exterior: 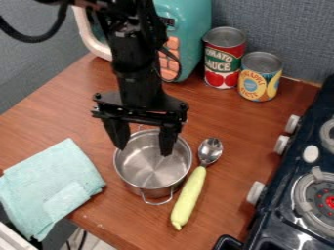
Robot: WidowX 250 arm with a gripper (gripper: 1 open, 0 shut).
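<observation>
My gripper (143,140) is over the steel pot (152,171) in the middle of the wooden counter, its two black fingers spread apart at the pot's rim and inside its upper part; I see nothing held between them. A yellow corn-like piece (189,198) lies right of the pot, with a metal spoon (209,152) above it.
A light blue cloth (50,186) lies at left. Two cans, red (222,59) and yellow (259,76), stand at the back beside a teal toy microwave (183,24). A black stove (294,215) takes up the right side.
</observation>
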